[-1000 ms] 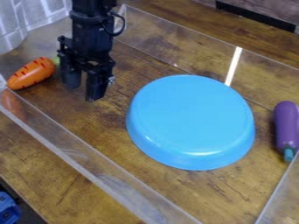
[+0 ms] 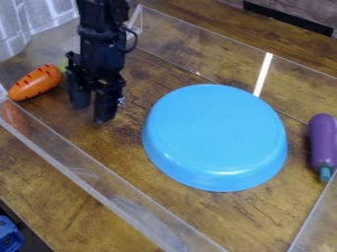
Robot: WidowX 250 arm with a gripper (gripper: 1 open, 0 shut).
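The dark arm reaches down from the top, its gripper (image 2: 93, 98) low over the wooden floor at the left, beside an orange carrot (image 2: 33, 83). Its fingers are dark against dark wood, so whether they are open or shut, or on anything, is unclear. A small green item (image 2: 66, 69) peeks out behind the gripper.
A large blue upturned dish or lid (image 2: 215, 135) fills the middle right. A purple eggplant-like toy (image 2: 322, 146) lies at the right edge. Clear walls border the area. Bare wood is free below the gripper.
The gripper has moved a little to the left, toward the carrot. The blue dish and purple toy have not moved.
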